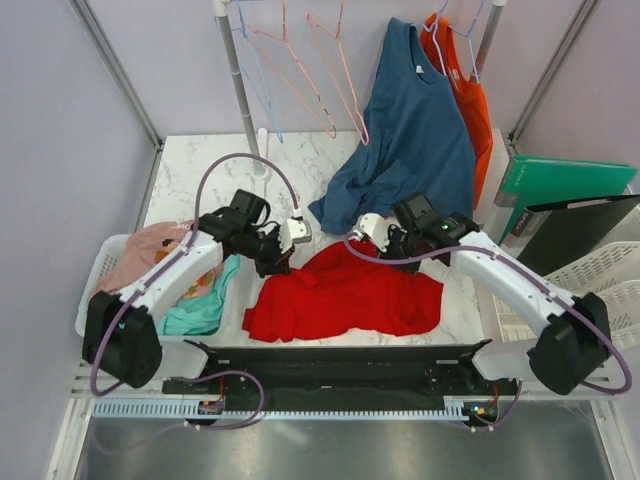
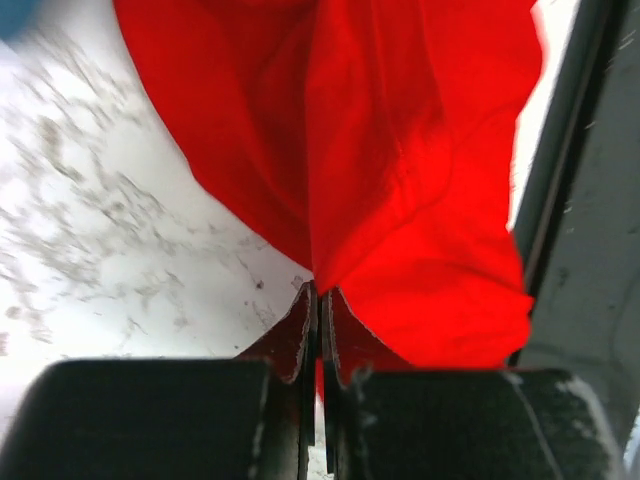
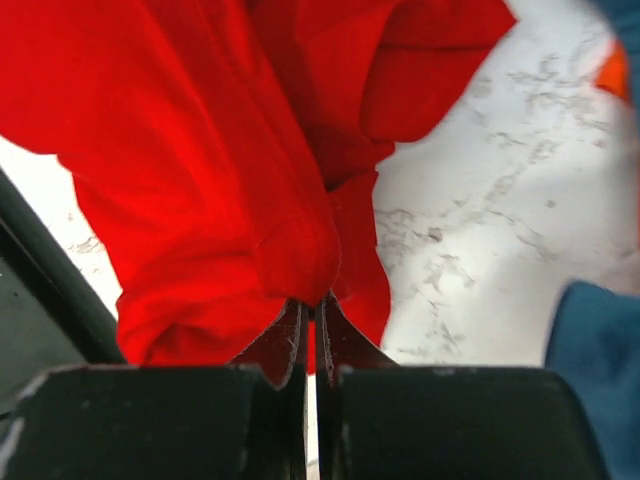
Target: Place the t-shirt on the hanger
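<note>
A red t-shirt (image 1: 340,305) lies crumpled on the white marble table. My left gripper (image 1: 278,262) is low over its upper left part, shut with a pinch of red fabric at its fingertips, as the left wrist view (image 2: 316,292) shows. My right gripper (image 1: 400,260) is on its upper right part, shut on the red cloth (image 3: 260,180) at the tips. Empty pink hangers (image 1: 350,95) and blue hangers (image 1: 258,80) hang from the rack above.
A blue tank top (image 1: 400,130) and an orange one (image 1: 472,110) hang at the back right. A bin of folded clothes (image 1: 200,310) is at left, white baskets (image 1: 610,275) and green panels (image 1: 555,180) at right.
</note>
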